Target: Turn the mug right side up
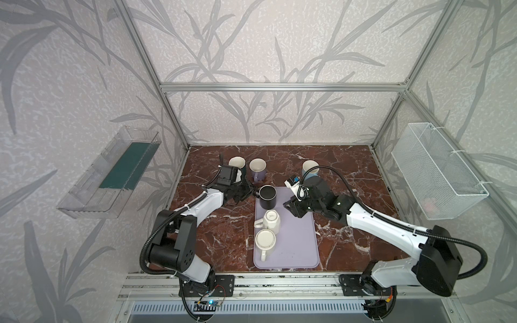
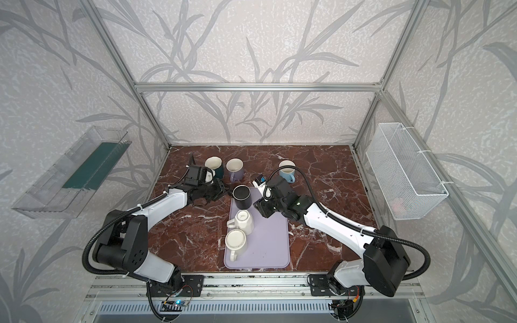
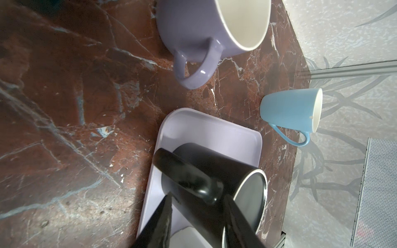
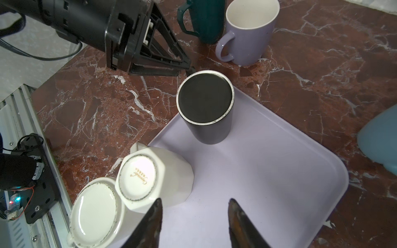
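The black mug (image 1: pixel 267 197) stands upside down at the far left corner of the lilac tray (image 1: pixel 293 242), its pale-ringed base (image 4: pixel 205 98) facing up. My left gripper (image 1: pixel 253 192) is beside it on the handle side. In the left wrist view, the fingers (image 3: pixel 161 223) are apart, with the black handle (image 3: pixel 188 173) lying just ahead of the gap; contact cannot be made out. Over the tray, right of the black mug, my right gripper is open and empty. Two white mugs, one (image 4: pixel 155 177) behind the other (image 4: pixel 95 212), are also base up.
Behind the tray stand a dark green mug (image 2: pixel 214 165), a lilac mug (image 2: pixel 234 169) and a light blue mug (image 2: pixel 287 170), all upright. The right part of the tray is bare. Wire baskets (image 1: pixel 439 167) hang at both sides.
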